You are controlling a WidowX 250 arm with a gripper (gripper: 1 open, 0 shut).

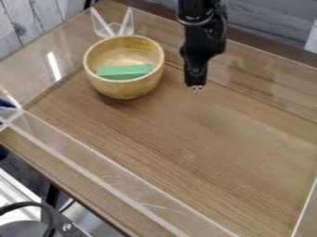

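My black gripper (pixel 196 78) hangs from the top of the view over the bare wood, to the right of a round wooden bowl (pixel 122 87). It looks shut, with nothing visible between its fingers. A green rectangular block (pixel 124 71) lies inside the bowl.
A clear object with two pointed tips (pixel 111 24) stands behind the bowl. Clear strips cross the left and right parts of the wooden table (pixel 198 157). The middle and front of the table are clear. Black cables lie at the lower left.
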